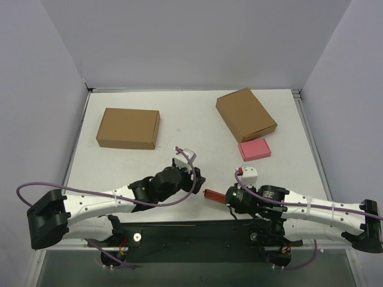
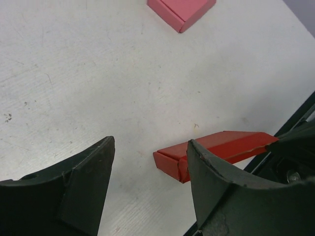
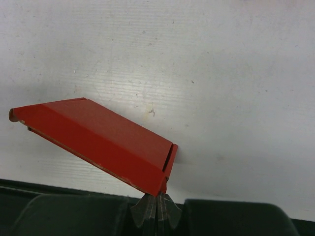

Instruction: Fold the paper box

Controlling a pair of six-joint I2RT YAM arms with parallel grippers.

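The red paper box [image 1: 213, 195] [image 2: 170, 165] [image 3: 98, 132] lies near the table's front edge, a long panel standing out at a slant. My right gripper is shut at the box's near right corner; whether any card is between its fingertips cannot be made out. My left gripper is open, its fingers empty, just left of and above the box, with the right finger in front of part of it in the left wrist view.
A pink box [image 1: 254, 149] [image 2: 177, 12] sits behind the right arm, next to a brown box [image 1: 245, 113]. Another brown box [image 1: 127, 128] is at back left. The middle of the white table [image 1: 179, 113] is clear.
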